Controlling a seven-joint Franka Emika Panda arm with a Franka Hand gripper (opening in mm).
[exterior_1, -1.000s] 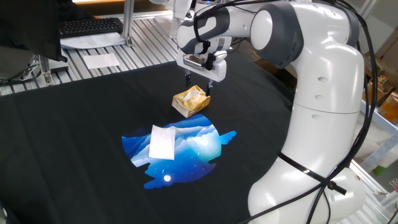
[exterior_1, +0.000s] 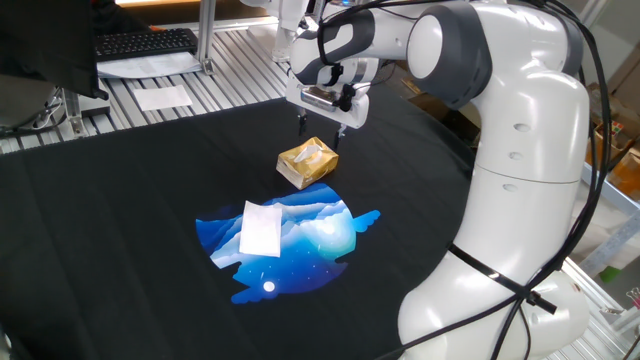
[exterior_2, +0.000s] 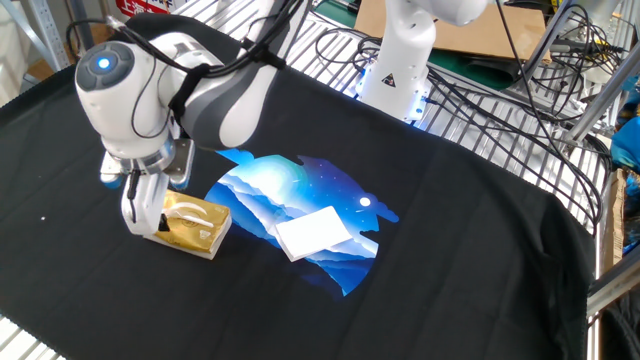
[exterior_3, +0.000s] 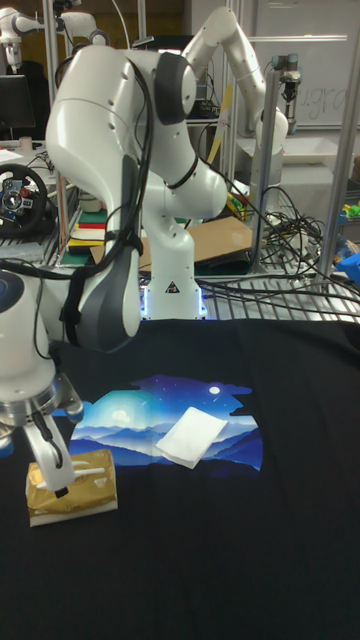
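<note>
A gold tissue pack (exterior_1: 305, 166) with a white tissue poking from its top lies on the black cloth. In exterior view 1 my gripper (exterior_1: 320, 134) is over the pack's far side, its two dark fingers spread wide apart with nothing visible between them. From exterior view 2, the gripper's body hides one end of the pack (exterior_2: 195, 225). A white folded sheet, perhaps a tissue (exterior_1: 261, 229), rests on the blue mountain-and-moon picture (exterior_1: 325, 235) beside the pack. The same sheet (exterior_3: 192, 437) shows in exterior view 3, apart from the gripper.
Black cloth (exterior_1: 110, 240) covers the table, with wide clear room around the picture. A keyboard (exterior_1: 146, 44) and a paper (exterior_1: 162, 97) lie on the slatted metal surface at the back left. In exterior view 2, my arm's white base (exterior_2: 398, 85) stands beyond the cloth.
My gripper has risen slightly and shifted a little to the right in exterior view 1. The tissue pack and the white sheet have stayed in place.
</note>
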